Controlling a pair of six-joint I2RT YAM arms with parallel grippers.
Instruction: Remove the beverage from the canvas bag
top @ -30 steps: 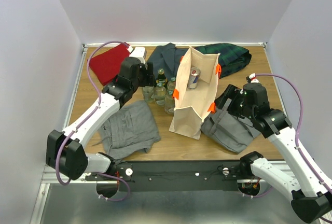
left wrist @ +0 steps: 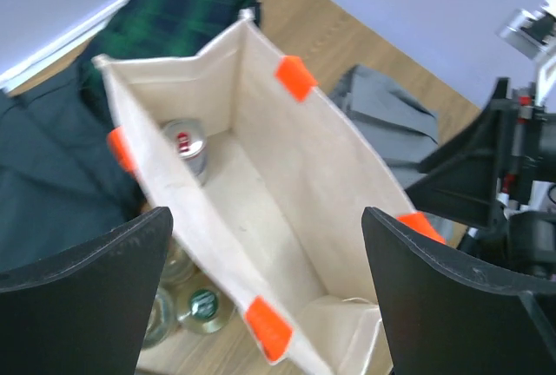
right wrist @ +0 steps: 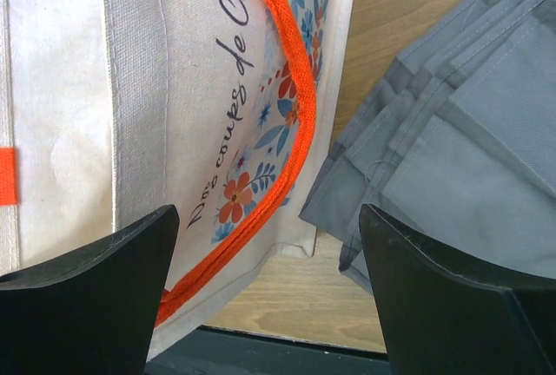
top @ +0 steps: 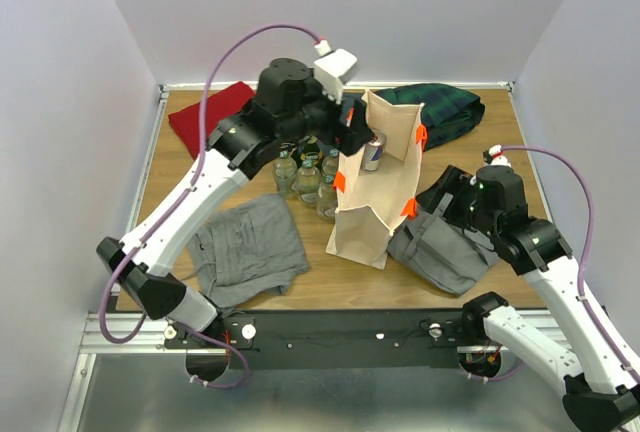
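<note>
The cream canvas bag [top: 386,190] stands open-topped in the middle of the table, with orange handle tabs on its rims. Inside it, toward the far end, the beverage can [top: 373,153] stands upright; the left wrist view shows the top of that can [left wrist: 186,142] beside the bag wall. My left gripper [top: 354,124] hangs above the bag's far left rim, open and empty. In the left wrist view its fingers [left wrist: 87,297] frame the bag from above. My right gripper [top: 442,192] is open just right of the bag, with the printed bag side [right wrist: 217,88] ahead of it.
Several glass bottles [top: 307,184] stand close along the bag's left side. Grey cloth bags lie at the left [top: 250,247] and right [top: 445,257]. A red cloth [top: 205,117] and a dark green plaid cloth [top: 450,110] lie at the back.
My left arm has risen and swung right from above the bottles to over the bag's far left rim. The right arm has barely moved. Bag and can stand where they were.
</note>
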